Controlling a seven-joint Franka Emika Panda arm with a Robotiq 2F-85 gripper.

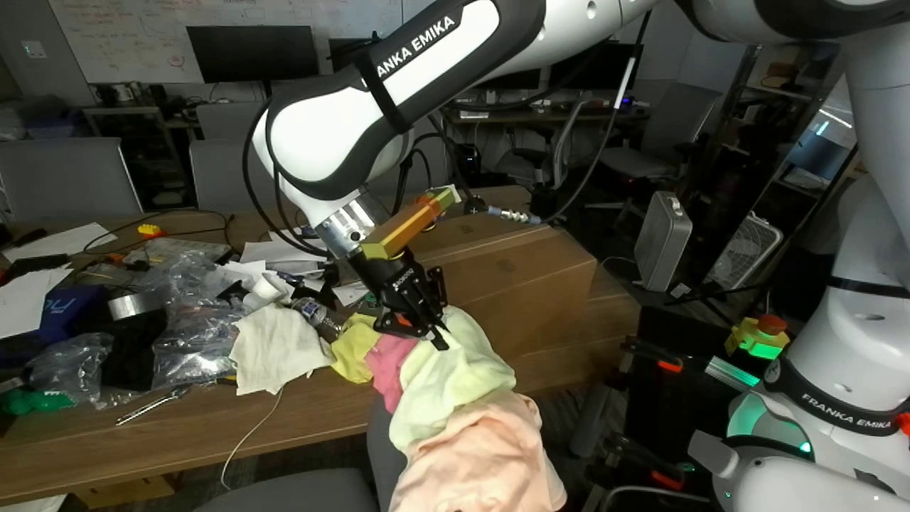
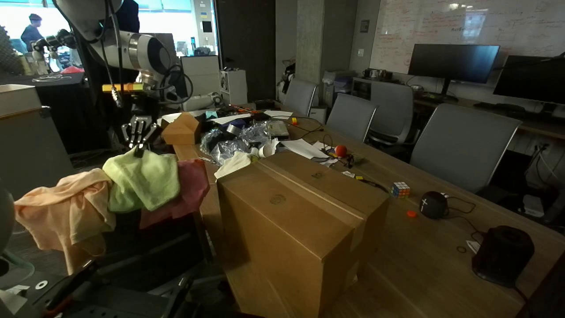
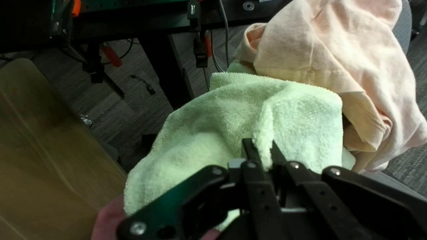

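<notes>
A light green towel (image 3: pixel 224 116) is draped over the top of a grey chair back, between a peach cloth (image 3: pixel 332 52) and a pink cloth (image 2: pixel 193 183). My gripper points down onto the upper part of the green towel. In the wrist view its narrow fingertips are close together, with a raised fold of the towel filling the gap between them. From the side, the gripper (image 1: pixel 441 338) meets the towel near its top edge. The towel still rests on the chair; its fold hides part of the fingertips.
A large cardboard box (image 2: pixel 296 212) stands on the wooden table beside the chair. A yellow cloth (image 1: pixel 354 348), a white cloth (image 1: pixel 277 348) and plastic bags (image 1: pixel 192 316) clutter the tabletop. A black bench with clamps (image 3: pixel 194 16) lies on the robot's side.
</notes>
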